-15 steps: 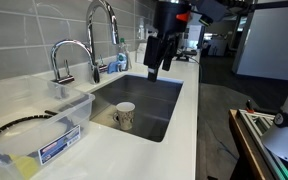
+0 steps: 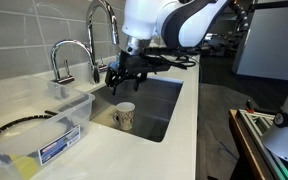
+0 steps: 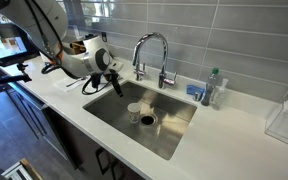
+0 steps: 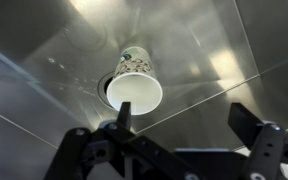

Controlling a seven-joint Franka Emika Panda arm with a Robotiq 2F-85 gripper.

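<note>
A patterned paper cup point(image 2: 126, 116) stands upright in the sink point(image 3: 164, 135). Its open white mouth faces the camera in the wrist view, where the cup point(image 4: 135, 88) appears near the middle, over part of the drain. Above the sink hangs my black gripper point(image 2: 125, 83), open and higher than the cup. In exterior view 2 the gripper point(image 3: 103, 88) is by the sink's left end, left of the cup. Both fingers point(image 4: 252, 125) are spread wide in the wrist view, with nothing held between them.
Along the back of the sink rises a tall curved faucet point(image 3: 164, 60). Bottles point(image 3: 213, 88) stand on the counter to its right in exterior view 2. A clear plastic bin point(image 2: 54, 135) with a dark item inside occupies the near counter in exterior view 1. Bare counter lies in front of the sink.
The arm has swung leftward in exterior view 1, bringing the gripper over the sink and nearer the cup. The gripper's tilt has changed too. The cup has stayed in place.
</note>
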